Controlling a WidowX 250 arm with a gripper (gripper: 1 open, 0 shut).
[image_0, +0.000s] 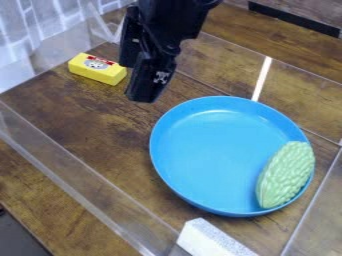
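The dark robot gripper (142, 68) hangs at the upper middle, open, just right of a yellow box (98, 70) with a red and white label. A blue plate (201, 155) lies on the right half of the wooden surface, with a pale green ridged oval object (285, 174) on its right side.
A white block (214, 238) lies at the bottom, below the plate. Clear walls border the wooden surface. Bare wood (80, 140) is free left of the plate, and a thin white strip runs behind the plate.
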